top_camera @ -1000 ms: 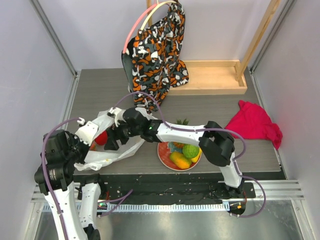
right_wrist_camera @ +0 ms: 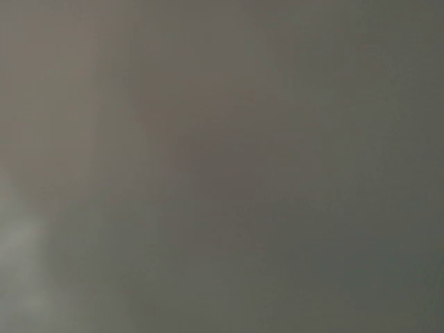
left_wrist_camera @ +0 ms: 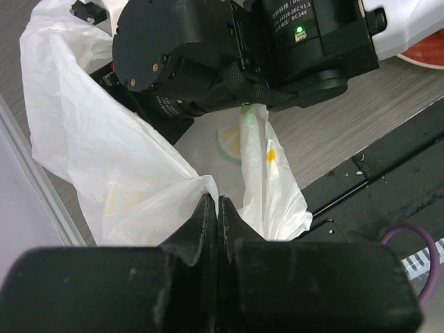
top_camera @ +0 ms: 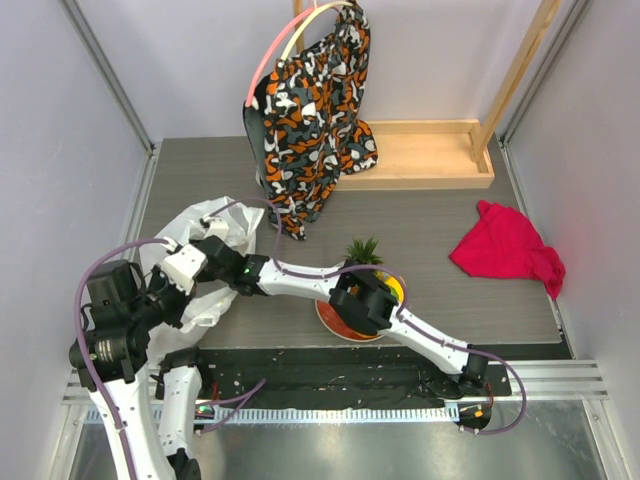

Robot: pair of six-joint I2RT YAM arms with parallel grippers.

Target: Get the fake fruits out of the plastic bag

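Observation:
The white plastic bag [top_camera: 220, 310] lies crumpled at the left of the table. In the left wrist view my left gripper is shut at the edge of the bag [left_wrist_camera: 118, 187], pinching its thin plastic. My right gripper reaches into the bag just beside it, its body [left_wrist_camera: 180, 62] over the opening and its fingers hidden by the plastic. A faint yellow and green shape [left_wrist_camera: 229, 144] shows through the bag. The right wrist view is only a grey blur.
A red bowl [top_camera: 330, 320] holding fruits and a pineapple [top_camera: 361, 252] stands at centre, partly under my right arm. A red cloth [top_camera: 510, 250] lies at right. A camouflage bag [top_camera: 310, 110] hangs at the back beside a wooden stand [top_camera: 420, 155].
My right gripper has moved left, deeper into the bag, and the bag has shifted left with it. The red fruit that showed inside is now covered. The left arm has moved slightly to the right.

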